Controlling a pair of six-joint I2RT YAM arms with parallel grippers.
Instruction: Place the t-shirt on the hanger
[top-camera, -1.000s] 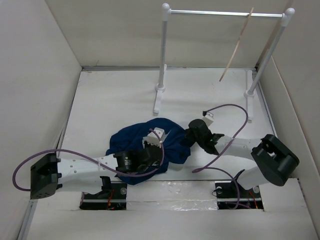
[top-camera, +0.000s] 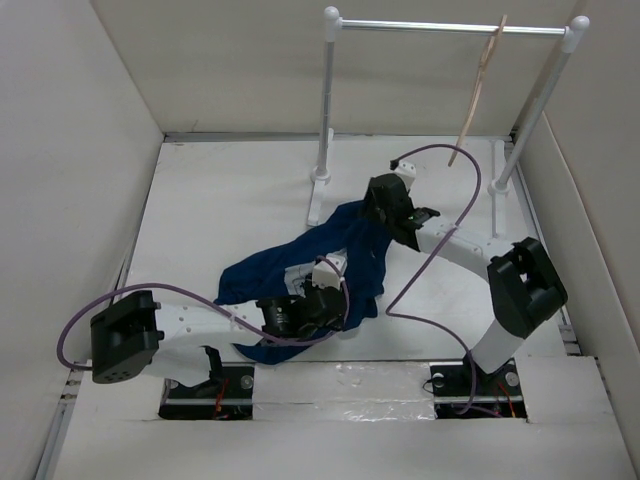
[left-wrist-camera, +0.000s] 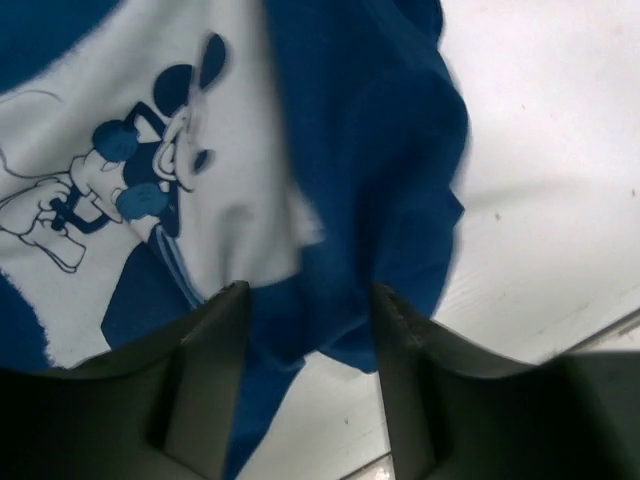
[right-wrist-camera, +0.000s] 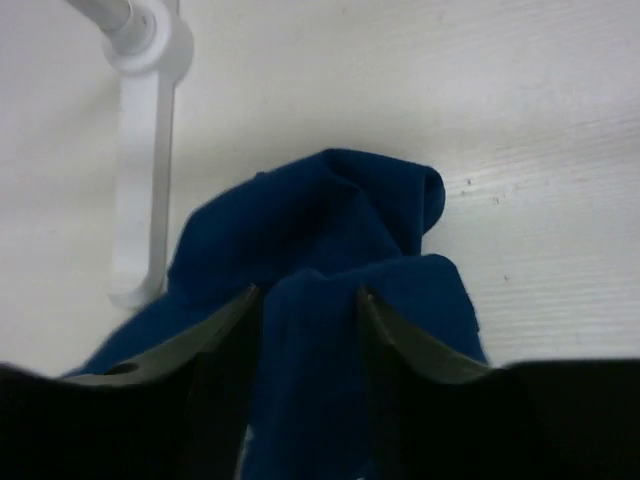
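Observation:
A dark blue t-shirt (top-camera: 250, 275) with a white cartoon print (left-wrist-camera: 110, 180) is spread, creased, on the white floor. My left gripper hangs over its front part, fingers apart, with blue fabric beneath them. My right gripper is above the shirt's far end, also with fingers apart over bunched cloth (right-wrist-camera: 310, 210). Whether either touches the cloth is unclear. The pale hanger (top-camera: 479, 75) hangs on the rack's crossbar (top-camera: 420, 27) at the back right.
The rack's left foot (right-wrist-camera: 142, 200) is close to the shirt's far end, and its right foot (top-camera: 499, 210) stands near the right wall. Clear floor lies at the back left and right of the shirt.
My right arm went up and back, stretching the shirt toward the rack, and now sits slightly farther back. The left gripper has moved right, and more print shows than a second ago.

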